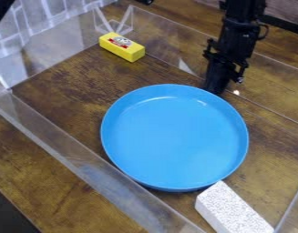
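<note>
The dark gripper point(216, 71) hangs at the upper right over the wooden surface, just behind a large blue plate point(174, 136). It is shut, and its fingertips are too dark and small to show anything between them. A yellow block point(120, 47) lies at the upper left, apart from the gripper.
A white speckled block point(232, 207) lies at the bottom right, near the plate. Clear walls edge the workspace along the left and bottom. Bare wood shows left of the plate and to its right.
</note>
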